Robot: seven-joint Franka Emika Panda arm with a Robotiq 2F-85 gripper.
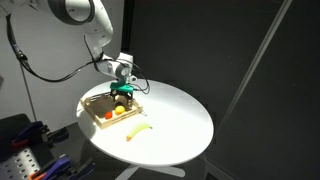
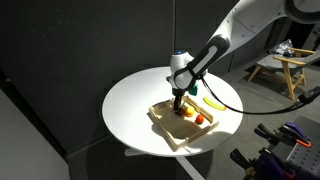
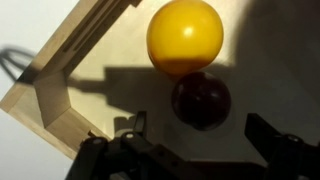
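Inside a wooden box [image 1: 117, 124] on the round white table lie an orange-yellow fruit [image 3: 185, 36], a red-orange one [image 2: 199, 119] and a dark round fruit [image 3: 201, 101]. In the wrist view the dark fruit lies just below the yellow one, at or very near contact. My gripper is open above the box; its two dark fingers [image 3: 262, 133] stand on either side of the dark fruit, slightly short of it in that view. Nothing is held. How high the fingertips are over the box floor I cannot tell.
A banana [image 1: 139, 131] lies on the table outside the box, near its front. The box walls [image 3: 62, 120] leave much open floor beside the fruit. Much of the white table [image 1: 185, 125] is bare.
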